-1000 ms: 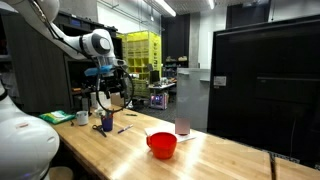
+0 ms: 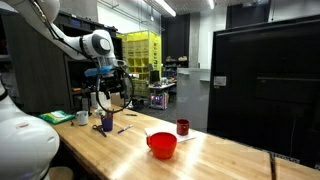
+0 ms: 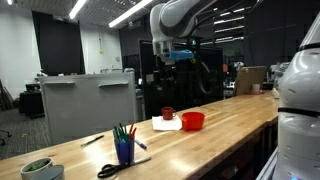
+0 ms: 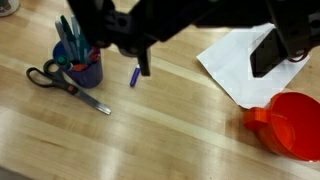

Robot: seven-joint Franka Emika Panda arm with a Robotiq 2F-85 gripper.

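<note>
In the wrist view my gripper is open, its dark fingers far apart with nothing held between them. Below it lies a white sheet of paper (image 4: 225, 72). A red pot (image 4: 300, 122) with a stubby handle stands at the right of that view, and on the table's middle in the first exterior view. Behind the pot is a dark red mug (image 2: 182, 127), by the paper (image 3: 166, 124) in the second exterior view. A dark blue cup (image 4: 88, 74) full of pens and markers stands on the left, well apart from the pot.
Black-handled scissors (image 4: 68, 88) lie against the blue cup. A purple marker (image 4: 135, 76) rests nearby. A pale mug (image 2: 83, 117) and a green item (image 2: 57, 117) sit at the table's far left. Bare wood (image 2: 230, 158) stretches to the right of the pot.
One second ago a pale pinkish shape stood where the dark red mug now shows clearly. The arm and the pot look unmoved.
</note>
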